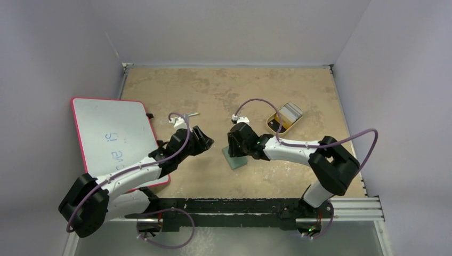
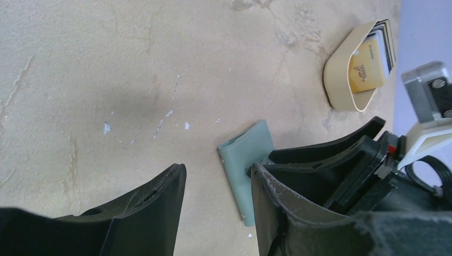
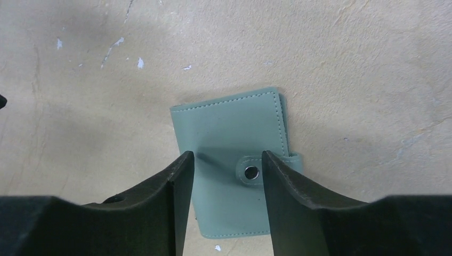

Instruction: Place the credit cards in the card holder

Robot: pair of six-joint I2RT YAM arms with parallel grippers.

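Observation:
The grey-green card holder [image 1: 236, 162] lies flat on the table, its snap flap [image 3: 251, 173] fastened in the right wrist view. Above it hovers my right gripper, open, with its fingers [image 3: 178, 197] apart over the holder and nothing held. My left gripper [image 1: 208, 140] is to the left of the holder. In the left wrist view the fingers [image 2: 160, 205] stand apart with bare table and part of the holder between them. Several cards, one of them a yellow card [image 2: 365, 65], stand in a cream box [image 2: 340, 80]. No card shows in the holder.
A red-edged whiteboard [image 1: 114, 133] takes up the left side, and a pen [image 1: 193, 114] lies beyond my left gripper. The far middle of the table is clear. My right gripper covers part of the holder in the left wrist view.

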